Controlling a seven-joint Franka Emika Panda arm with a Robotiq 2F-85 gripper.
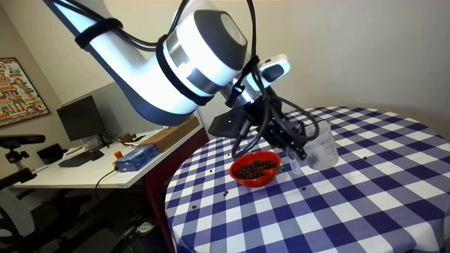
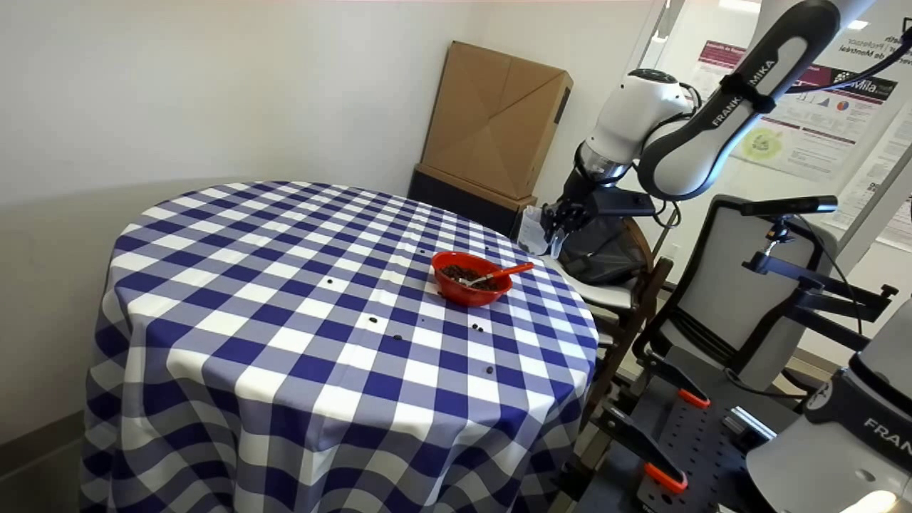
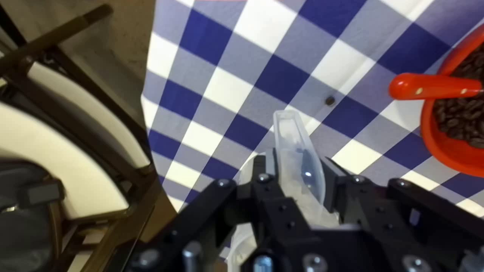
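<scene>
My gripper is shut on the handle (image 3: 293, 136) of a clear plastic measuring cup (image 1: 322, 147). The cup is nearly upright, slightly tilted, at the right of the gripper in exterior view 1. In exterior view 2 the cup (image 2: 534, 232) shows beyond the bowl, near the table's far edge. Whether anything lies inside it I cannot tell. A red bowl (image 1: 253, 182) of dark beans (image 3: 459, 115) stands on the table, apart from the cup. Across its rim rests a spoon with a red handle (image 2: 511, 269).
Several loose beans lie scattered on the checkered tablecloth (image 2: 282, 256). A wide part of the table away from the bowl is otherwise clear. A chair (image 3: 68, 154) stands close beside the table edge. The white desk (image 1: 101, 168) is off to the left in exterior view 1.
</scene>
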